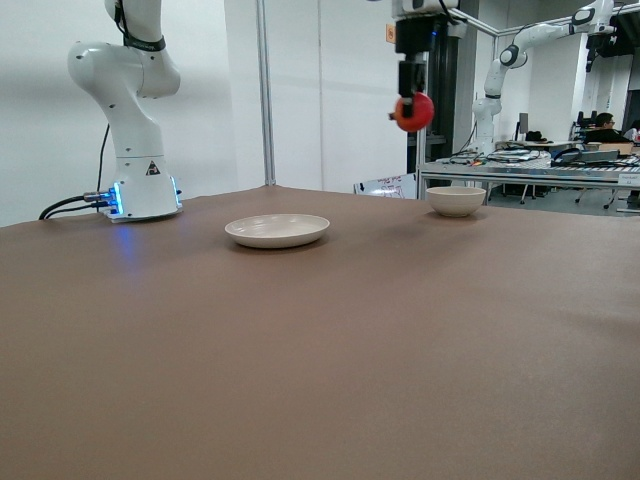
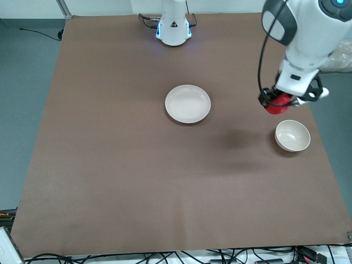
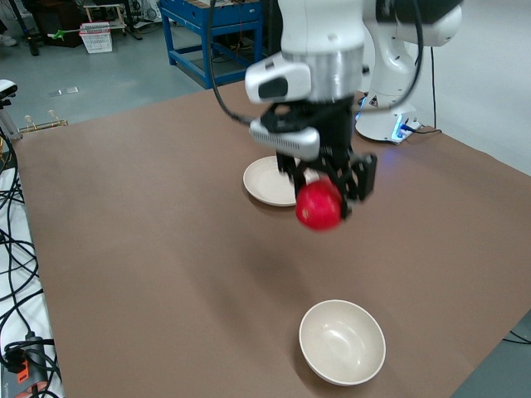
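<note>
My gripper (image 2: 279,99) hangs raised at the right end of the arm, shut on a round red object (image 3: 319,205), also visible in the top view (image 1: 414,113). A white plate (image 2: 187,103) rests mid-table, left of the gripper in the left view; in the right view (image 3: 270,186) the arm partly hides it. A white bowl (image 2: 292,135) stands near the table's right edge, empty, below the gripper in the left view and nearer the camera in the right view (image 3: 342,342).
The brown table (image 2: 137,165) is broadly clear. A white robot arm base (image 1: 145,190) stands at its far edge with cables. More cables run along another edge (image 2: 165,256).
</note>
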